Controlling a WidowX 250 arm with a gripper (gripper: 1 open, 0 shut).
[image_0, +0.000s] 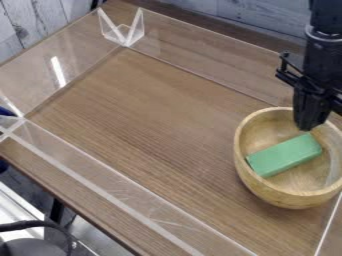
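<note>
My black gripper (306, 118) hangs at the right edge, pointing down just above the back rim of a wooden bowl (254, 181). It looks shut, with nothing visible between its fingers. A green rectangular block (285, 153) lies tilted at an angle inside the bowl.
The wooden table (134, 130) is clear across its middle and left. A clear plastic piece (123, 28) sits at the back left. A black cable (27, 230) lies at the lower left, beyond the table's edge.
</note>
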